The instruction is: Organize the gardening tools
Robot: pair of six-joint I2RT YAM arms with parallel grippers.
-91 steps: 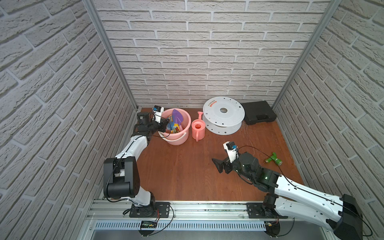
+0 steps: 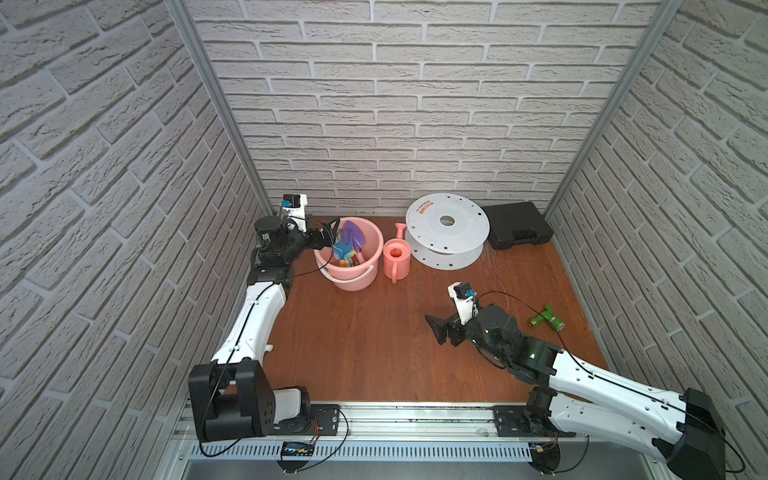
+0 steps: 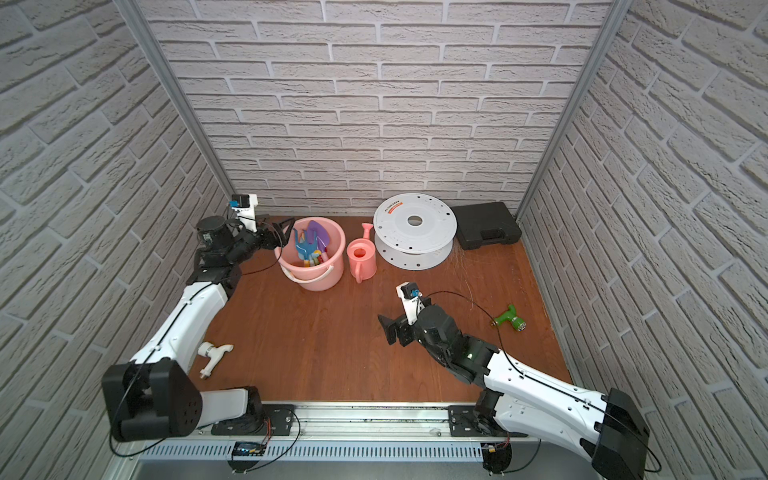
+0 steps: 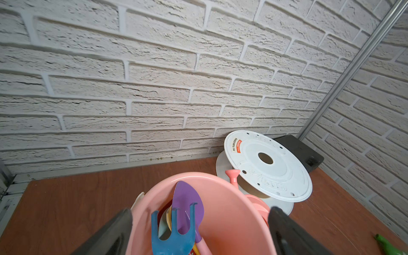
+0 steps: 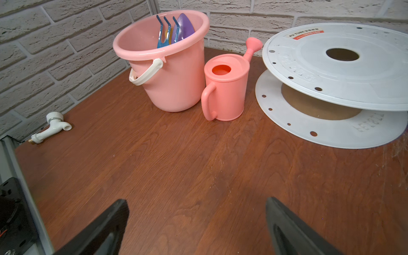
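Note:
A pink bucket (image 2: 364,272) at the back left holds gardening tools, among them a blue fork (image 4: 172,242) and a purple trowel (image 4: 187,195). My left gripper (image 2: 323,232) is open above the bucket's left rim, nothing between its fingers. A pink watering can (image 5: 227,95) stands right of the bucket. My right gripper (image 2: 445,329) is open and empty over the front middle of the table.
A large white spool (image 2: 444,232) and a black case (image 2: 516,224) sit at the back right. A green fitting (image 2: 548,318) lies on the right, a white tap (image 3: 214,356) on the left. The middle is clear.
My left arm has risen and drawn back slightly up and left from inside the bucket area. The right arm has barely moved.

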